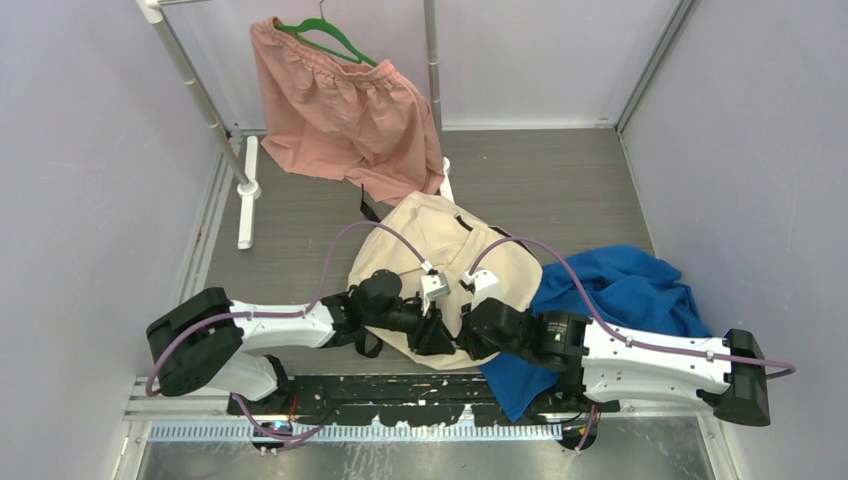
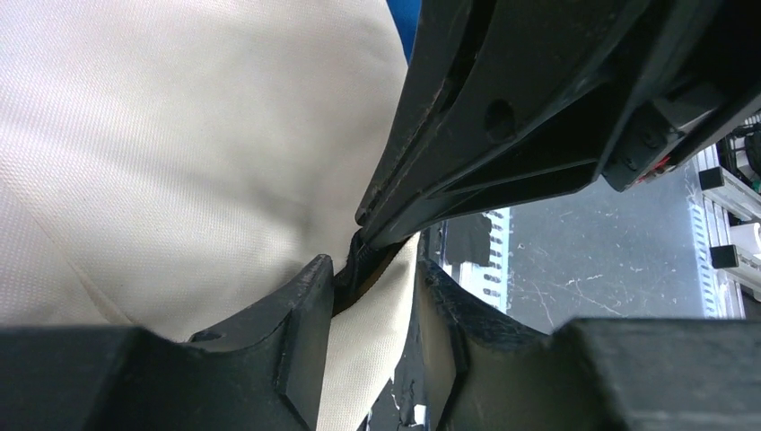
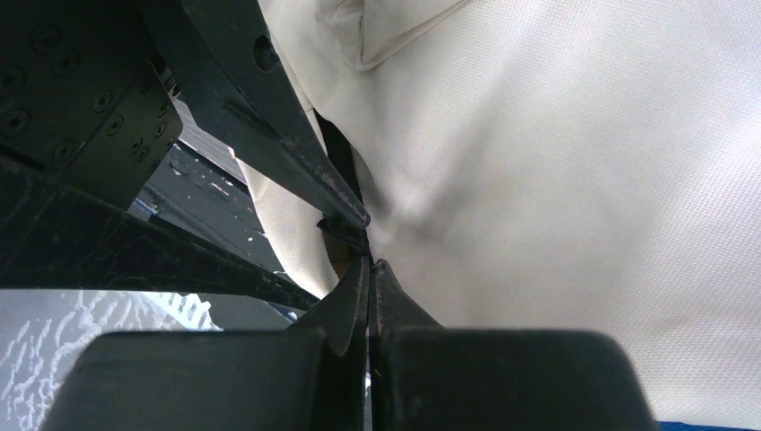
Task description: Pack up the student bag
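Note:
The cream bag [image 1: 420,230] lies flat on the grey floor, with a black strip [image 2: 363,260] along its front opening. My right gripper is shut on that strip at the bag's rim; how much fabric it pinches is hidden. From the left, my left gripper straddles the same rim, part open, one finger on the cream panel's side and the other past the outer edge. Strip and cloth lie between its fingers without being clamped. Both grippers' tips almost meet in the top view.
Blue cloth [image 1: 620,285] lies right of the bag, partly under the right arm. Salmon shorts [image 1: 340,110] hang on a green hanger [image 1: 335,35] behind. Free floor [image 1: 540,180] shows at the back right.

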